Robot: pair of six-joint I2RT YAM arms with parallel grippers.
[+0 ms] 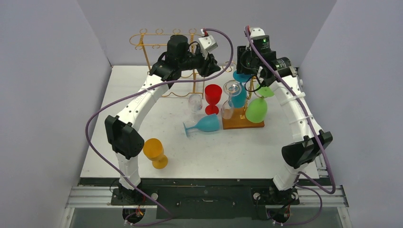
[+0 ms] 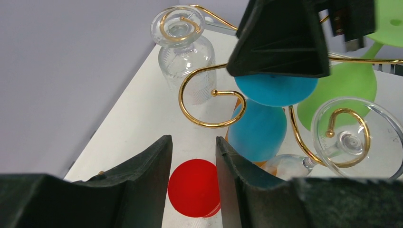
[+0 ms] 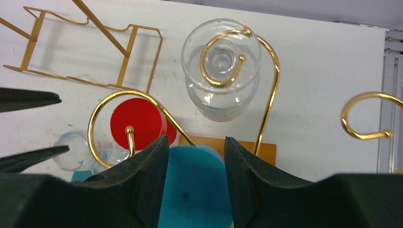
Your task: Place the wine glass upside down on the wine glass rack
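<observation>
A blue wine glass (image 1: 239,98) hangs upside down at the golden rack (image 2: 211,124). Its round foot (image 3: 195,190) shows between and beneath the fingers of my right gripper, which are apart. In the left wrist view one dark right finger (image 2: 280,52) overlaps that foot; whether they touch cannot be told. My left gripper stands open to the left of the rack, nothing between its fingers; a red glass (image 2: 194,187) shows below on the table. Also hanging upside down are a green glass (image 1: 256,110) and a clear glass (image 1: 227,110).
Another blue glass (image 1: 208,123) lies on its side near the rack's wooden base (image 1: 243,122). An orange glass (image 1: 153,149) stands at the front left. Behind the left arm is a second, empty golden rack (image 1: 142,45). The front middle of the table is clear.
</observation>
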